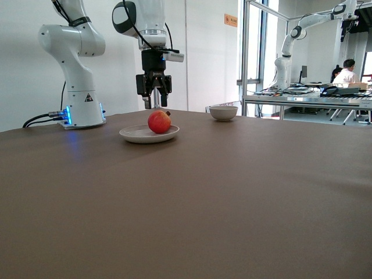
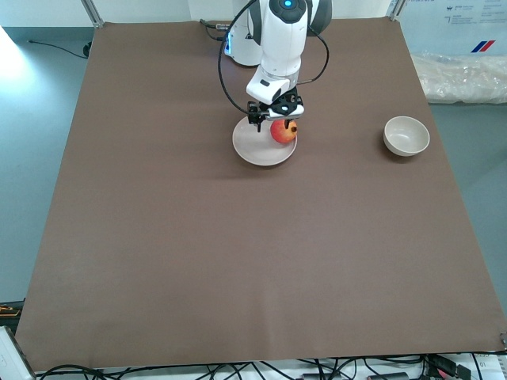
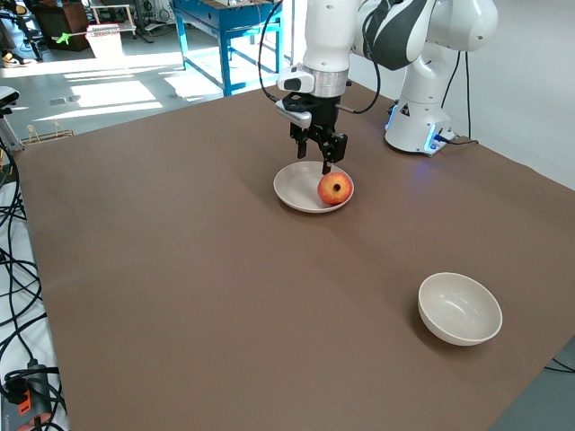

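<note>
A red-yellow pomegranate-like fruit [image 2: 283, 133] [image 1: 159, 122] [image 3: 334, 189] rests on a white plate [image 2: 253, 152] [image 1: 133, 135] [image 3: 296, 189] near the robot base. My black gripper [image 2: 274, 125] [image 1: 156, 100] [image 3: 314, 157] hangs just above the plate and fruit, pointing down. Its two fingers stand apart, open, with the fruit below them rather than held. A white bowl [image 2: 406, 136] [image 1: 223, 113] [image 3: 460, 309] sits upright on the brown table, apart from the plate.
The brown table [image 2: 253, 253] is otherwise clear, with wide free room toward the front. The arm's white base [image 1: 81, 110] stands behind the plate. Loose cables lie along the table's front edge.
</note>
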